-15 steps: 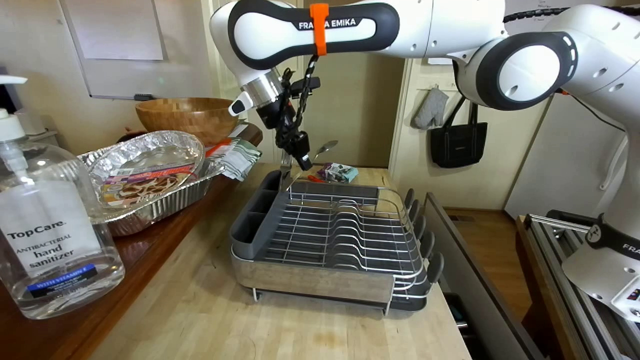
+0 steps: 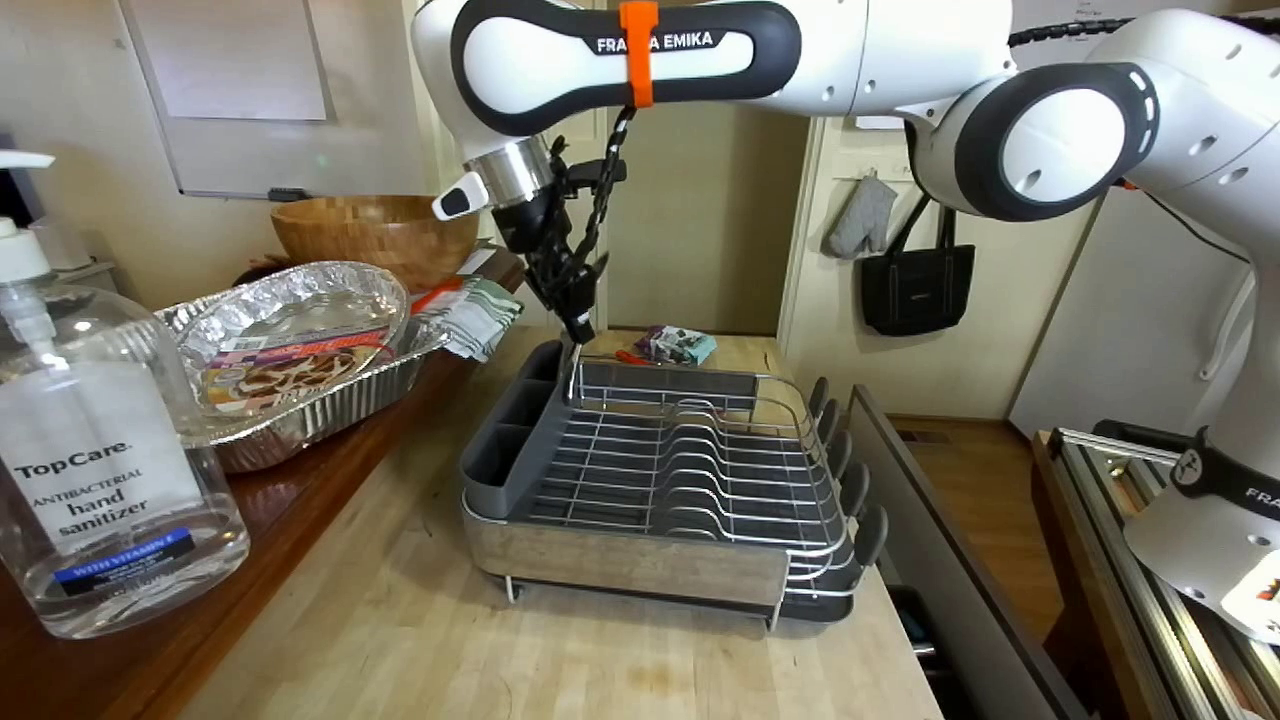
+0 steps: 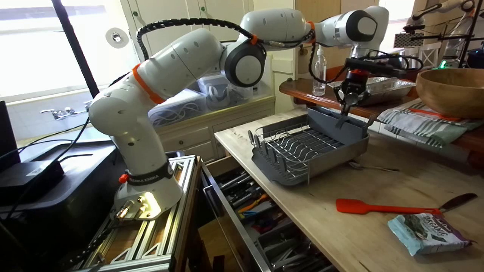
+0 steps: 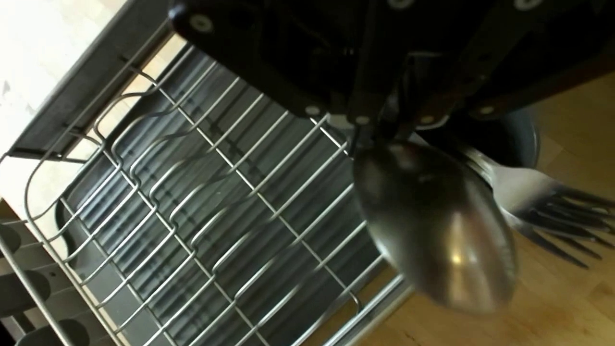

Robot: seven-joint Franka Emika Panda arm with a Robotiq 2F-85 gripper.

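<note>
A metal spoon (image 4: 438, 230) is in my gripper (image 2: 581, 332), which is shut on it. In the wrist view its bowl fills the area just below the fingers; the grip itself is dark and partly hidden. From exterior view 1, the spoon's handle (image 2: 575, 370) points down nearly upright at the inner edge of the grey cutlery holder (image 2: 501, 442). Whether its lower end is inside the holder or beside it I cannot tell. Beside the spoon, a fork (image 4: 530, 190) leans out of the holder, tines up.
The wire dish rack (image 2: 684, 468) stands empty. Another utensil (image 3: 374, 167) lies on the table beside it, with a red spatula (image 3: 372, 207) and a snack bag (image 3: 426, 233) farther off. An open drawer (image 3: 254, 208) runs along the table's edge.
My gripper has shifted left in exterior view 1, toward the cutlery holder. The spoon's handle has swung from slanted to nearly upright, and its bowl no longer shows there.
</note>
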